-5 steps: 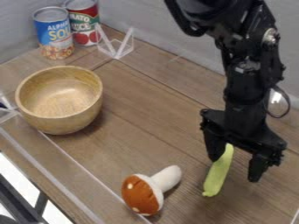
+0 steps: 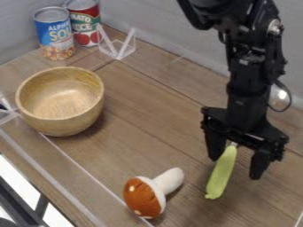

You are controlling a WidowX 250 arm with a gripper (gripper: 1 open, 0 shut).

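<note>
My black gripper (image 2: 236,155) is open, lowered over a long pale yellow-green object (image 2: 221,176) lying on the wooden table (image 2: 154,106) at lower right. Its fingers hang either side of the object's upper end, which the gripper partly hides. To the left of the object, a toy mushroom (image 2: 147,195) with an orange, white-spotted cap lies on its side.
A wooden bowl (image 2: 59,113) sits at left. Two cans, one blue (image 2: 55,35) and one red (image 2: 84,23), stand in the back left corner. The table's middle is clear; a pale wall runs along the back.
The gripper has shifted slightly left over the pale green object. The objects on the table look unmoved.
</note>
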